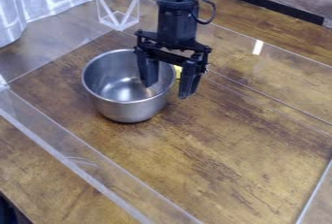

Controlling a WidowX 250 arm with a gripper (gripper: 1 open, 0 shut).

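A large steel bowl [119, 97] sits on the wooden table, left of centre. Over its right side hangs my black gripper [170, 80], its fingers pointing down, one over or inside the rim and one just outside it to the right. A small yellow object [177, 70] shows partly behind the gripper, too hidden to identify. I cannot tell whether anything is between the fingers.
The bare wood table [220, 150] is clear to the right and front. Pale walls or rails edge the left and back, with a white wire-like shape [116, 13] at the back left.
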